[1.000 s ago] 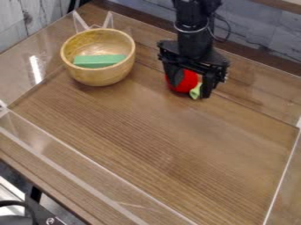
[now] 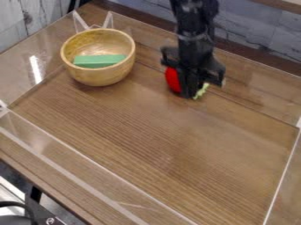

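My gripper [image 2: 185, 92] reaches down from the top centre over a red object [image 2: 175, 81] and a small pale green piece [image 2: 200, 90], which sit close together on the wooden table [image 2: 141, 158]. The gripper's dark body hides part of both; whether anything is between its fingers is unclear, and it looks shut.
A tan bowl [image 2: 98, 39] with a green block [image 2: 100, 61] in it stands at the upper left. The lower and right parts of the table are clear. A dark cable lies at the bottom left corner.
The gripper has shifted slightly down in the view and now covers more of the red object and the green piece.
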